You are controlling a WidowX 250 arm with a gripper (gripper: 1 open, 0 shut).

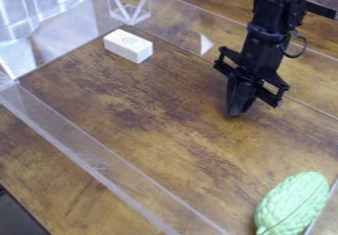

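My black gripper (238, 101) reaches down from the top right to the wooden table (145, 130), right of centre, its fingertips low at the surface. It looks shut, and nothing shows between its fingers, though they are dark and hard to make out. A white block (128, 45) lies at the upper left, apart from the gripper. A pale green ribbed object (290, 204) lies at the lower right corner.
Clear plastic walls (93, 160) edge the table. A pale draped cloth (46, 12) is at the top left. The middle and lower middle of the table are clear.
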